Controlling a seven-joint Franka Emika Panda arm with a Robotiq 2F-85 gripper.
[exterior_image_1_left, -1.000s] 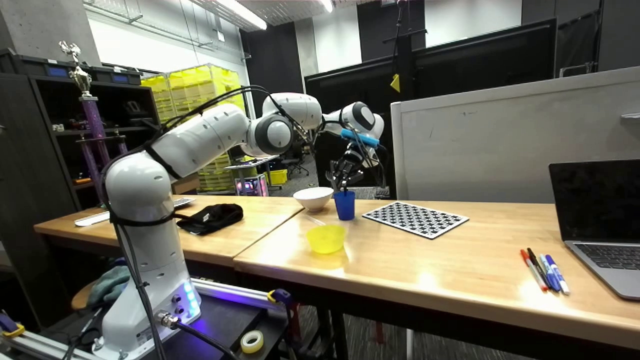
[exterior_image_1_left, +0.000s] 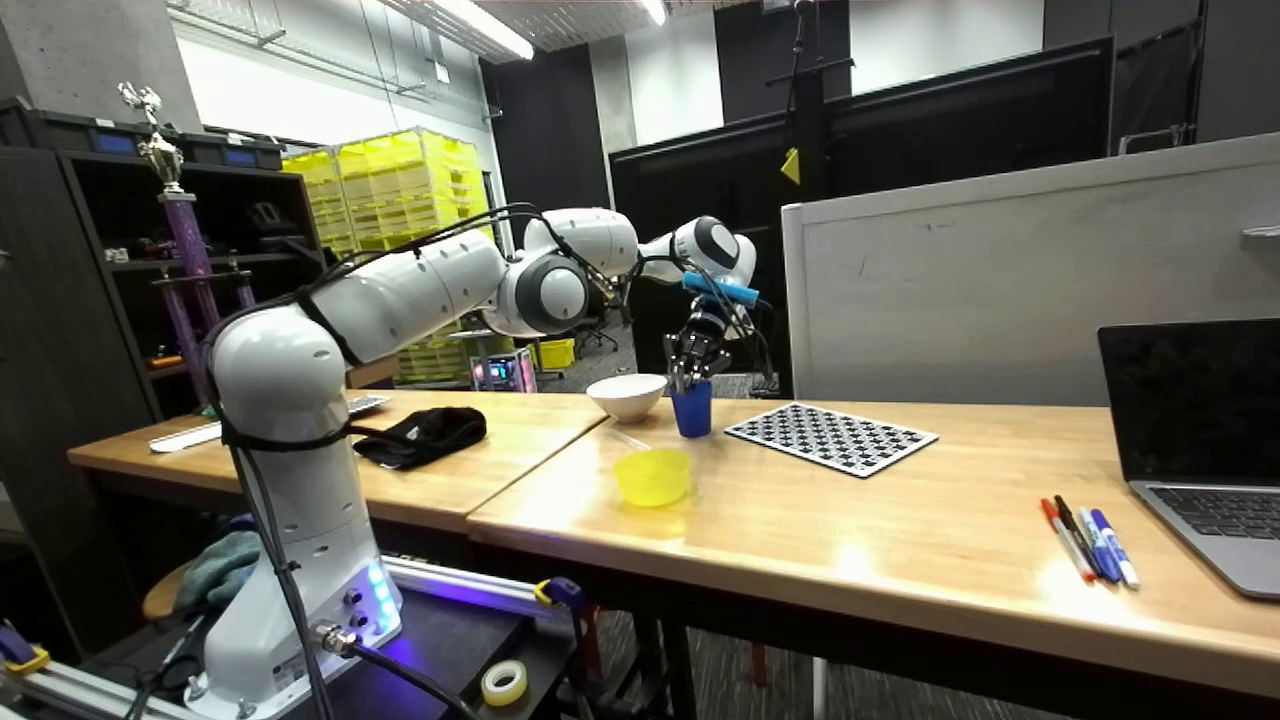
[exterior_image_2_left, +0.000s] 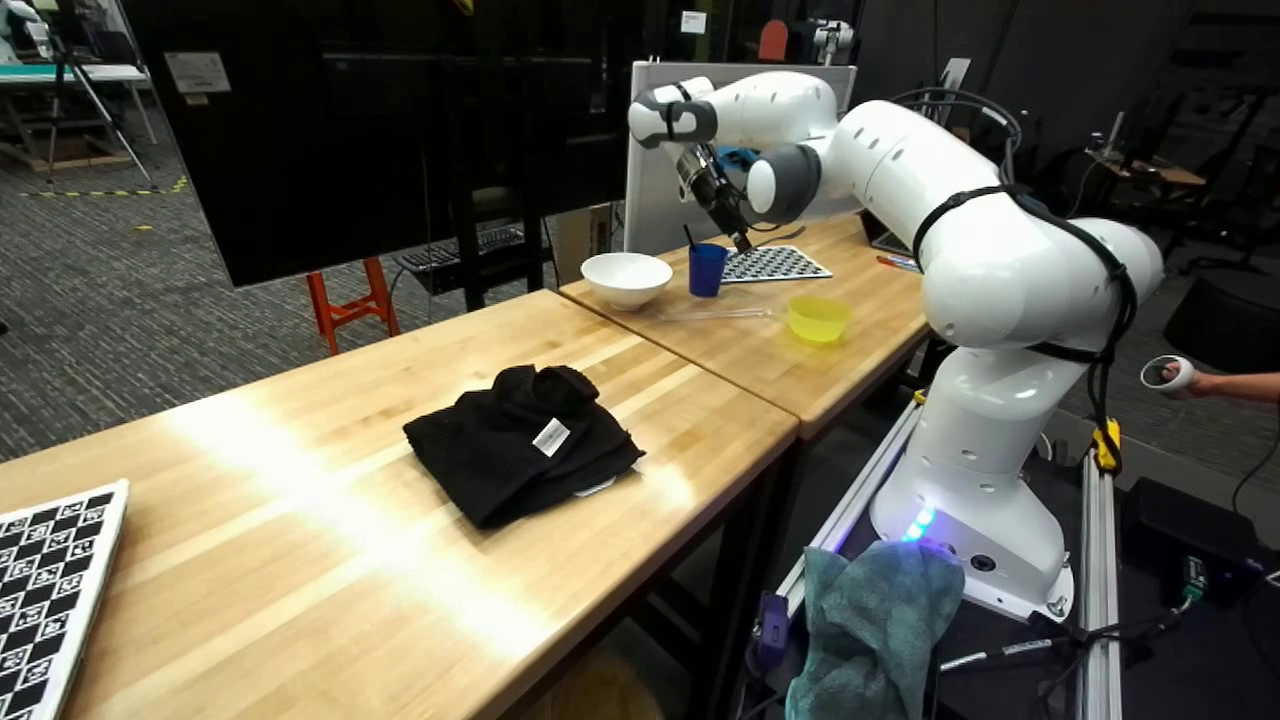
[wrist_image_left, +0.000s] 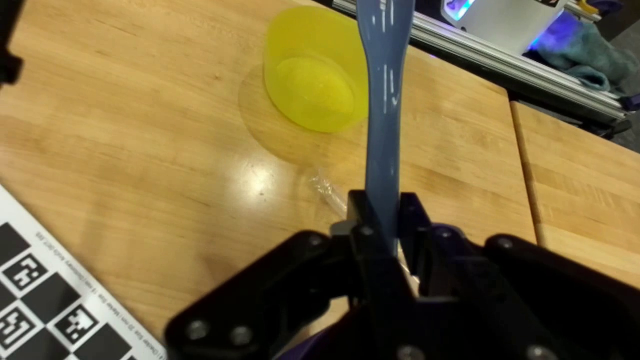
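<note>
In the wrist view my gripper is shut on the handle of a blue-grey utensil (wrist_image_left: 384, 90), which runs up past the top edge of the picture. The utensil's other end is hidden behind the fingers. A blue cup (exterior_image_1_left: 692, 410) stands upright on the table, and from exterior view 1 my gripper (exterior_image_1_left: 693, 356) appears just over its rim. From the other side, a dark thin stick rises from the cup (exterior_image_2_left: 707, 271), with my gripper (exterior_image_2_left: 743, 246) close by at rim height. Whether the held utensil still reaches into the cup I cannot tell.
A white bowl (exterior_image_2_left: 626, 278) stands beside the cup. Nearer the robot base are a translucent yellow bowl (wrist_image_left: 318, 72) and a clear thin item (wrist_image_left: 328, 193). A checkered board (exterior_image_1_left: 831, 438), markers (exterior_image_1_left: 1089, 540) and a laptop (exterior_image_1_left: 1212, 504) lie to the right. Black cloth (exterior_image_2_left: 522, 444) covers part of the other table.
The arm's elbow has come down a little, and the gripper has shifted slightly right over the cup in exterior view 1. The cup sits very slightly further right.
</note>
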